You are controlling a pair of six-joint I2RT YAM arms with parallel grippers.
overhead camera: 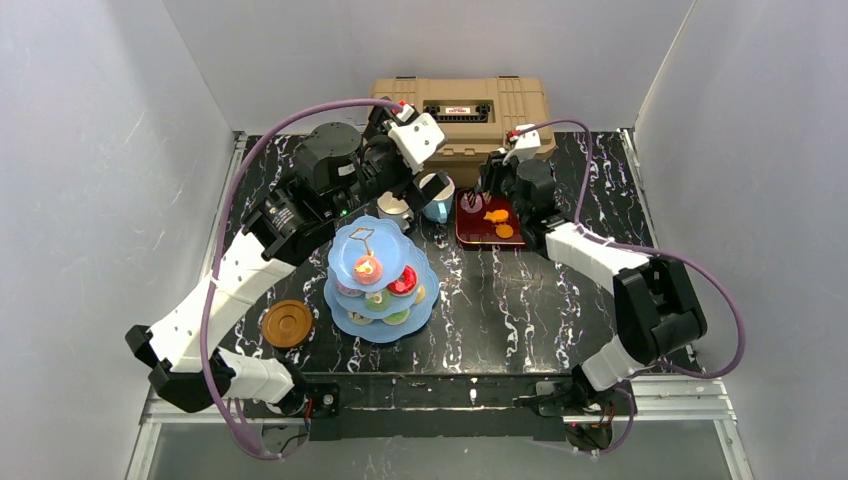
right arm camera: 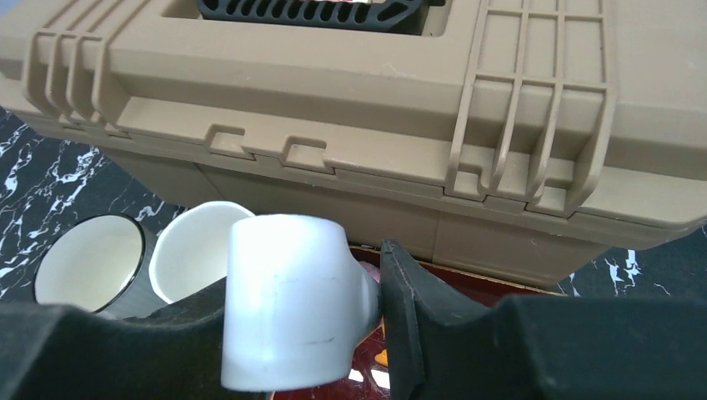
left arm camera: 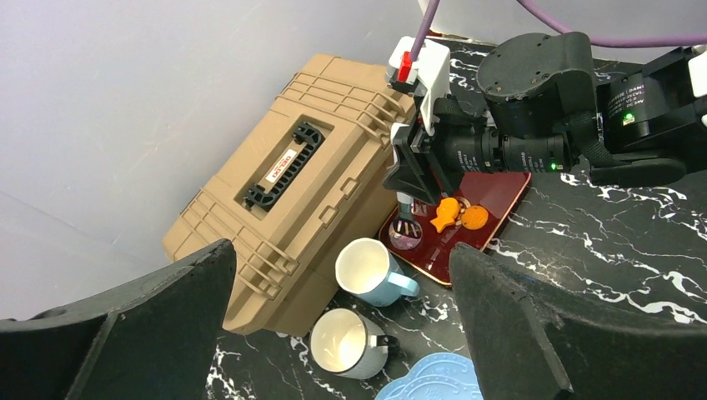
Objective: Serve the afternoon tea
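Note:
My left gripper stands open, nothing between its fingers, above the two cups. My right gripper (overhead camera: 487,184) is over the left part of the red tray (overhead camera: 535,240). Between its fingers is the thick white handle (right arm camera: 288,304) of a tool, whose dark head (left arm camera: 406,227) points down at a pinkish round piece (left arm camera: 407,242) on the tray. Whether the head touches that piece I cannot tell. An orange fish-shaped piece (left arm camera: 446,214) and an orange round piece (left arm camera: 474,217) lie beside it. The blue tiered stand (overhead camera: 341,318) carries several small cakes.
A tan case (overhead camera: 395,100) stands behind the tray. The blue cup (left arm camera: 377,289) and a grey-white cup (left arm camera: 365,369) are left of the tray. A brown lid (overhead camera: 287,323) lies at the left. Dark marbled tabletop is clear at front right.

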